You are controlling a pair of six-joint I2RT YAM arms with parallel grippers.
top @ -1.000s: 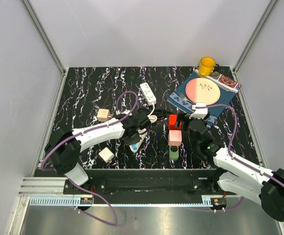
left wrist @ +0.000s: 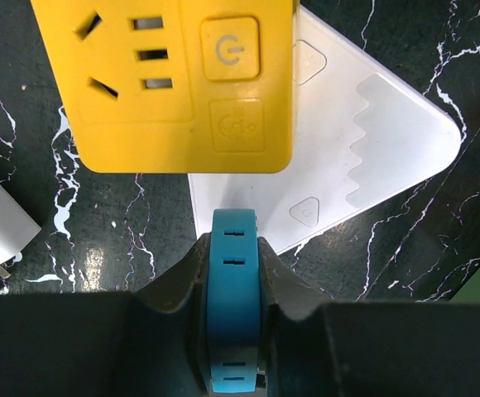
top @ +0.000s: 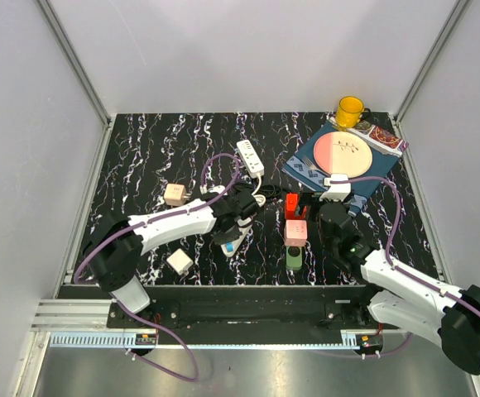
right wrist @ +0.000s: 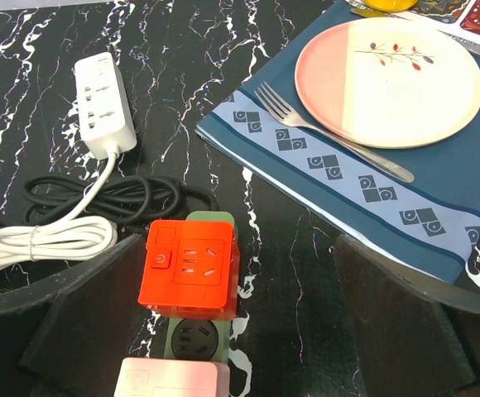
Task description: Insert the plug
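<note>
A blue block (left wrist: 233, 314), seen edge-on, is clamped between the fingers of my left gripper; its prongs, if any, are hidden. Just ahead of it in the left wrist view is a yellow socket block (left wrist: 157, 91) with slots and a power-symbol button. This yellow block appears above a white flat base (left wrist: 323, 141). From the top, my left gripper (top: 230, 235) mostly covers that area, and some blue (top: 228, 246) shows at its tip. My right gripper is open with empty space between its fingers, near an orange-red socket block (right wrist: 186, 265).
A pink block (top: 295, 232) and green base (top: 294, 258) adjoin the orange-red block. A white power strip (top: 249, 157) and coiled cables (right wrist: 132, 198) lie behind. Loose pale blocks (top: 180, 261) sit left. A plate (top: 342, 155) on a blue mat occupies the back right.
My left arm shifted a little to the right, with the blue block still held. The right arm has stayed where it was.
</note>
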